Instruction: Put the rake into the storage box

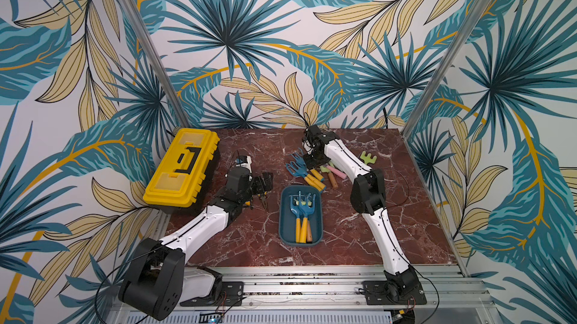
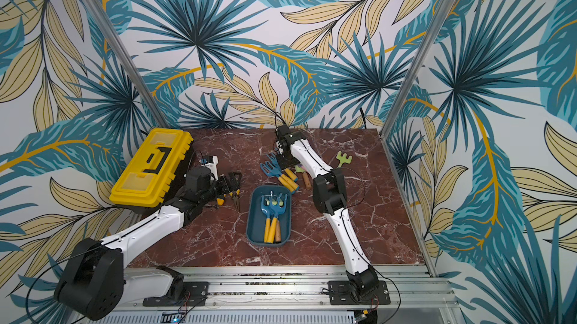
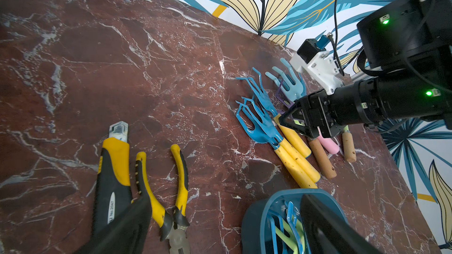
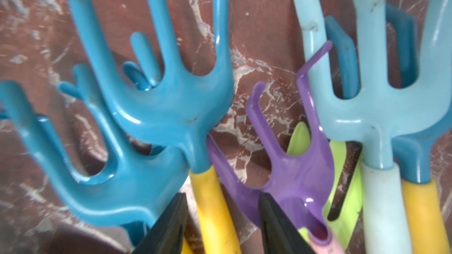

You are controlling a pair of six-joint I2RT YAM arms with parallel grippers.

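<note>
Blue rakes with yellow handles lie in a pile; two blue rakes point(image 1: 295, 169) show left of my right gripper. In the right wrist view, the upper blue rake point(image 4: 174, 98) overlaps another blue rake point(image 4: 122, 178), and its yellow handle point(image 4: 211, 207) runs between my right fingers, which stand part open with gaps on both sides. The blue storage box point(image 1: 281, 219) holds several tools near the table's middle. My left gripper is open and empty, left of the box above the pliers.
A purple rake point(image 4: 301, 169) and a pale blue rake point(image 4: 376, 108) crowd the right side of the pile. Pliers point(image 3: 176, 221) and a utility knife point(image 3: 113, 174) lie under the left gripper. A yellow toolbox point(image 1: 183, 168) stands far left; the table right of the storage box is clear.
</note>
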